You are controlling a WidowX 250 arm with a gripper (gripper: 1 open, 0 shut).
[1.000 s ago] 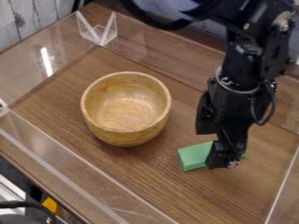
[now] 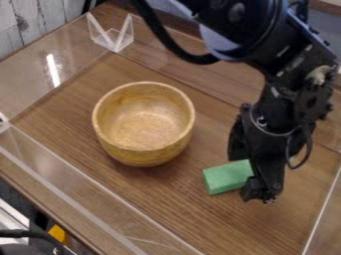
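Observation:
A black robot arm reaches down from the top right, and its gripper (image 2: pixel 261 177) is open, low over the table at a green block (image 2: pixel 224 179). The gripper's right part hides the block's right end, so I cannot tell whether the fingers touch it.
A tan bowl (image 2: pixel 144 98) sits left of the block. A clear plastic V-shaped piece (image 2: pixel 107 32) is at the upper left. The wooden table (image 2: pixel 67 169) is clear at the left and front, with a drop past its lower-left edge.
The gripper has shifted rightward since about a second ago, and less of the green block shows on its right side.

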